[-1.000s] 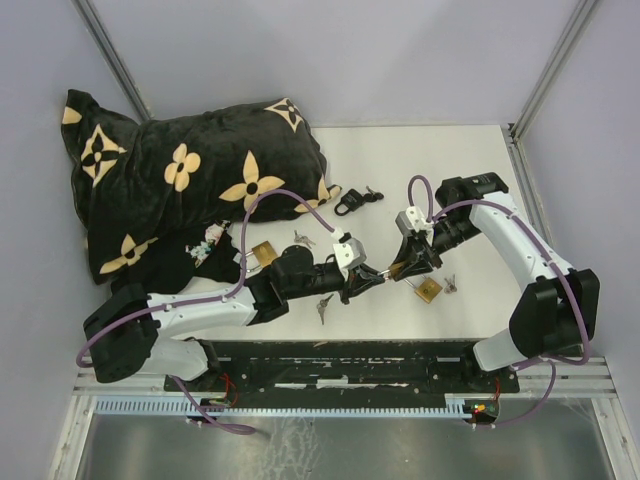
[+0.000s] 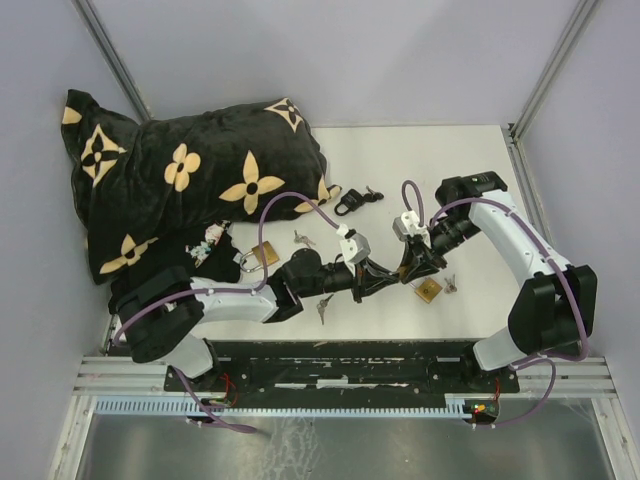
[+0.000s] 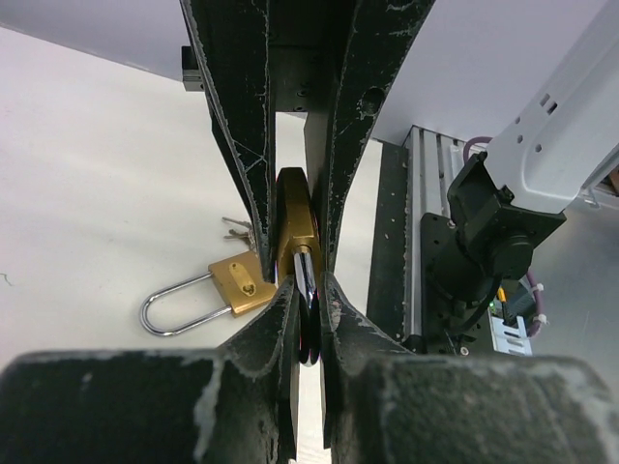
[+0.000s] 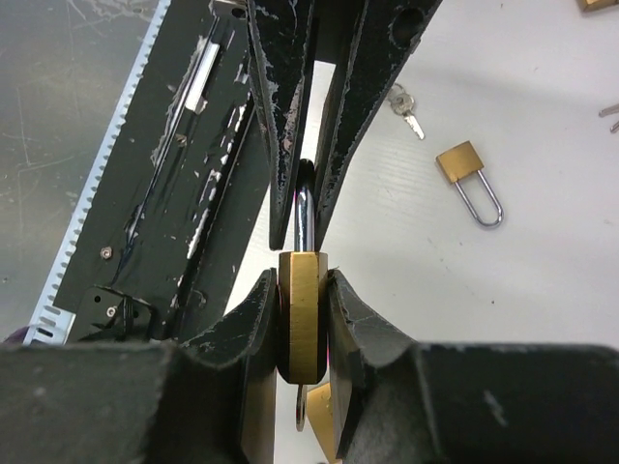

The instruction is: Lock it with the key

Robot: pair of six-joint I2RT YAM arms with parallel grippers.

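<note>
Between my two grippers hangs a brass padlock (image 4: pixel 305 319). My right gripper (image 2: pixel 404 270) is shut on its body. The padlock's silver shackle (image 3: pixel 305 280) points toward my left gripper (image 2: pixel 390 277), whose fingers are shut on its curved end. In the left wrist view the right gripper's black fingers (image 3: pixel 348 116) flank the brass body. The right wrist view shows the left gripper's fingers (image 4: pixel 276 126) around the shackle's tip. Whether the shackle sits fully in the body cannot be told. A key sticks out of the padlock in my right gripper.
On the white table lie a brass padlock (image 2: pixel 428 290) with keys (image 2: pixel 450 285) to its right, another padlock (image 2: pixel 268 254), keys (image 2: pixel 304 239), keys (image 2: pixel 323 307) and a black padlock (image 2: pixel 349 202). A dark cushion (image 2: pixel 200 160) fills the back left.
My left arm's elbow has swung forward and right, and its gripper has shifted slightly right. The right gripper has edged a little with it. Both stay shut on the padlock.
</note>
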